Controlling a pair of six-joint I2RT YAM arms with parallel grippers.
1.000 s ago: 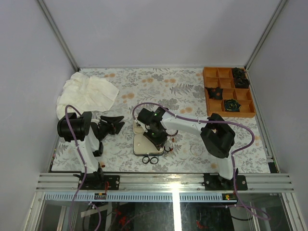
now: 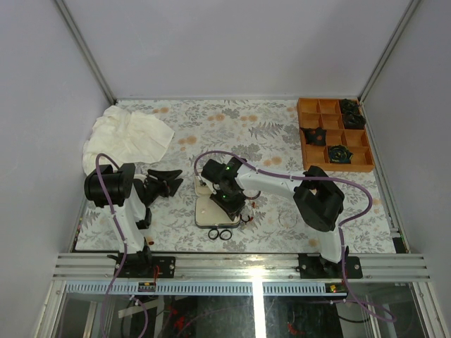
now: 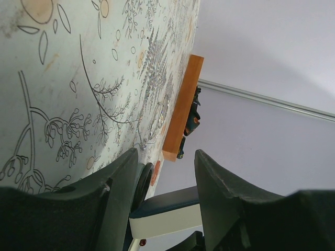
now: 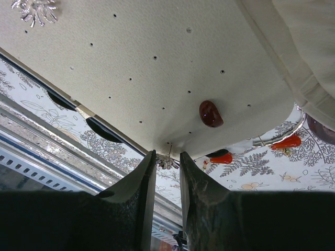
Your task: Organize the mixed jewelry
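Note:
A cream pad (image 4: 172, 57) with rows of small holes lies under my right gripper. That gripper is shut on a small beaded earring (image 4: 166, 163), whose thin post points up from between the fingertips. On the pad sit a dark red stud (image 4: 211, 114) and, in a far corner, a silvery spiky piece (image 4: 36, 9). From above, the open jewelry box (image 2: 209, 213) is partly covered by the right arm. Left of the box, my left gripper (image 2: 173, 182) hangs open and empty.
A wooden tray (image 2: 303, 151) with compartments and dark pouches stands back right. White cloth (image 2: 130, 137) covers the back left. Black rings (image 2: 225, 234) lie before the box; red-beaded jewelry (image 4: 285, 143) lies beside it. The table's back middle is clear.

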